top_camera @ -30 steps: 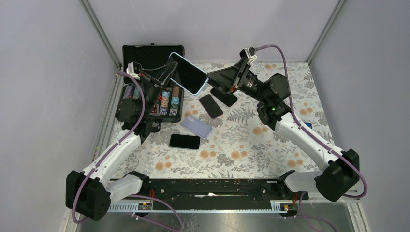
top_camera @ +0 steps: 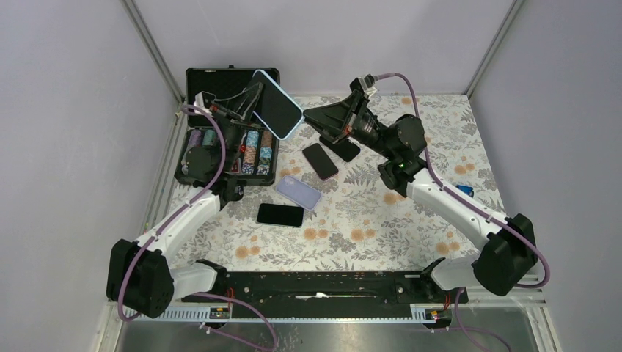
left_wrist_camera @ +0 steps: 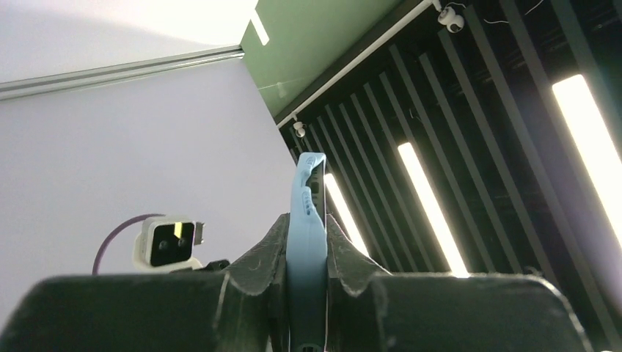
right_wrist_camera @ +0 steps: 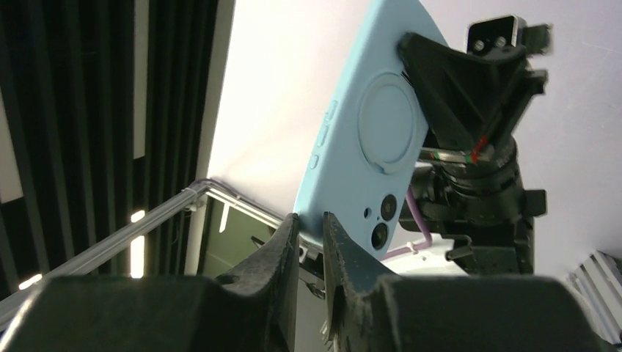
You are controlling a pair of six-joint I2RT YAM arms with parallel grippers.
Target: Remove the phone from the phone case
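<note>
A dark-screened phone (top_camera: 279, 110) sits in a light-blue case (top_camera: 292, 100), both held up in the air and tilted. My left gripper (top_camera: 255, 108) is shut on the cased phone at its left edge. In the left wrist view the light-blue case (left_wrist_camera: 306, 271) stands edge-on between the dark fingers. My right gripper is part open, with a narrow gap between its fingertips at the edge of the case (right_wrist_camera: 341, 147). The case's back, with ring and camera holes, faces the right wrist camera. Whether the right fingertips touch it I cannot tell.
Below on the patterned table lie a black phone (top_camera: 280, 214), a lilac case (top_camera: 298, 192) and two dark phones (top_camera: 320, 161) (top_camera: 340, 147). An open black box (top_camera: 232, 86) of stacked poker chips stands behind the left arm. The table's centre and right are mostly clear.
The cased phone has shifted up and left in the top view and turned steeper. Both arms have moved, the right gripper going left with the case edge.
</note>
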